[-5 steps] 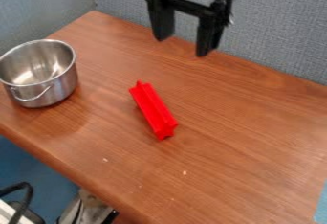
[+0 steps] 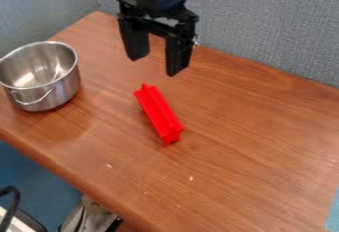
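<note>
My black gripper (image 2: 157, 53) hangs above the back middle of the wooden table, open, with nothing between its fingers. A red bar-shaped object (image 2: 159, 113) lies on the table in front of it and lower in view, apart from the fingers. A steel pot (image 2: 39, 89) with a wire handle stands at the left edge of the table.
The table (image 2: 259, 147) is clear on the right and toward the front. A grey padded wall (image 2: 279, 28) runs along the back. Cables and hardware show below the table at lower left.
My gripper has moved left and is lower in view than a second ago, coming closer to the red object. The red object and the pot have not moved.
</note>
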